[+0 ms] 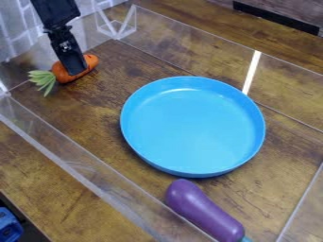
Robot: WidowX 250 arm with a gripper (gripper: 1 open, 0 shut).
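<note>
My black gripper (71, 60) reaches down from the upper left, its fingertips at the orange carrot (79, 76) and partly covering it. The fingers look open, though the carrot and the arm hide part of them. The carrot lies on the wooden surface at the left, its green leaves pointing down-left. A large blue plate (192, 126) lies empty in the middle right.
A purple eggplant (202, 210) lies at the bottom, below the plate. Clear plastic walls border the work area on the left and top. Bare wood lies between carrot and plate. Something blue sits outside at the bottom left.
</note>
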